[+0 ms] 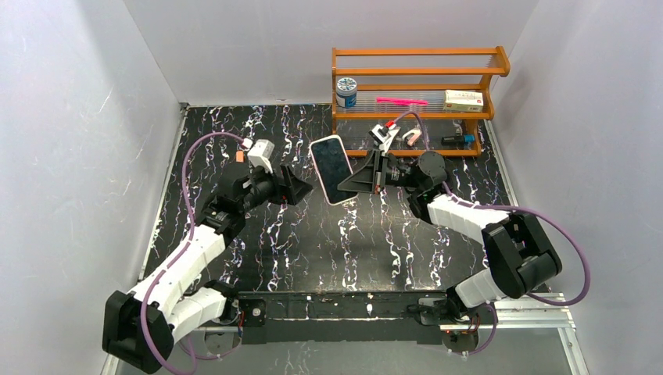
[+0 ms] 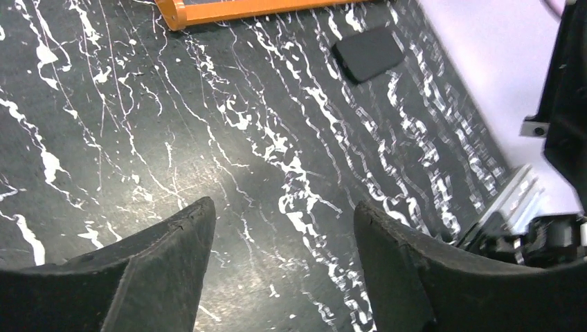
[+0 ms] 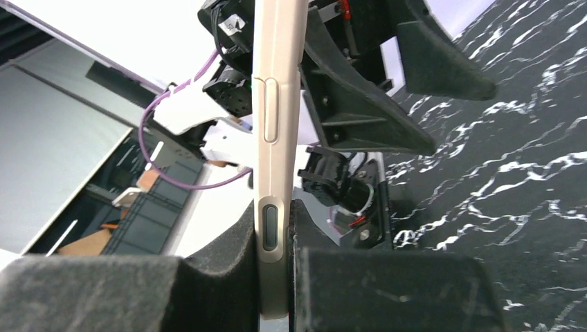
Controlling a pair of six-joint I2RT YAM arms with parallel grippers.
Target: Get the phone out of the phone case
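Note:
The phone [image 1: 332, 167] stands tilted above the table, dark screen up, within a pale pinkish rim. My right gripper [image 1: 349, 184] is shut on its right edge. From the right wrist view, the pale long edge [image 3: 271, 173] with its button parts runs between the pads; whether case and phone are apart there, I cannot tell. My left gripper is open to the left of the phone, clear of it, with only bare table between its fingertips. Its two dark fingers [image 3: 394, 128] also show beyond the phone edge in the right wrist view.
An orange wooden rack [image 1: 422, 72] at the back right holds a blue jar [image 1: 346, 92], a pink stick [image 1: 402, 101] and a small box [image 1: 464, 101]. The black marbled table is bare in front. A dark block [image 2: 368, 54] lies near the rack in the left wrist view.

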